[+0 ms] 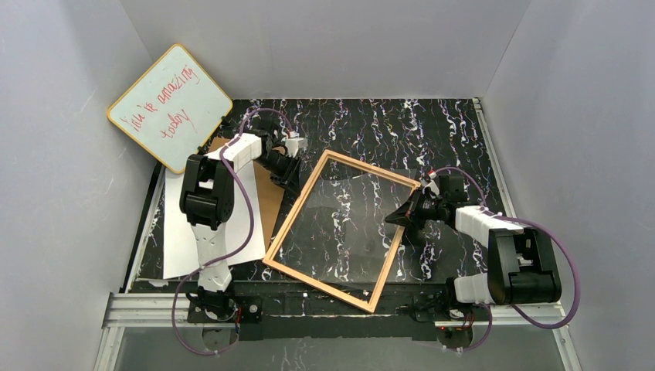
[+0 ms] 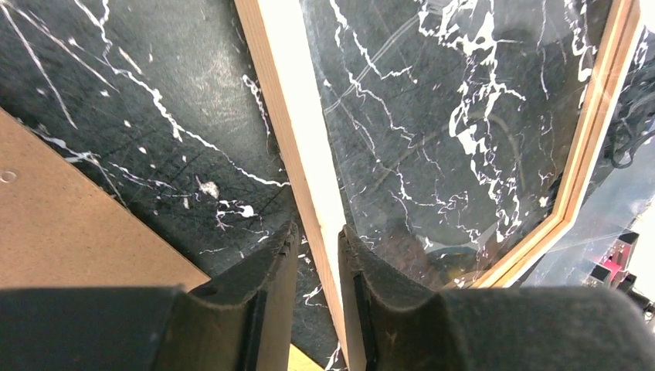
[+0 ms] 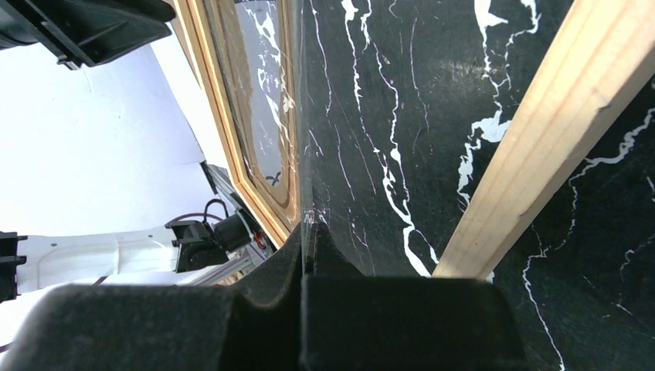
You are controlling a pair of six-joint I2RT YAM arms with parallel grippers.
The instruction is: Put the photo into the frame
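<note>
The light wooden frame (image 1: 287,227) lies tilted on the dark marble table and runs past its front edge. Beside its left side is my left gripper, fingers apart; in the left wrist view that frame side (image 2: 305,147) shows behind the gap. On the right, my right gripper is shut on the edge of a clear sheet (image 3: 304,147), which stands edge-on in its wrist view. From above, the sheet (image 1: 347,224) appears to spread across the frame's opening. No printed photo can be made out; a white sheet (image 1: 224,247) lies at the left.
A brown board (image 1: 269,202) lies partly under the white sheet. At the back left leans a whiteboard (image 1: 168,108) with red writing. The back of the table is clear.
</note>
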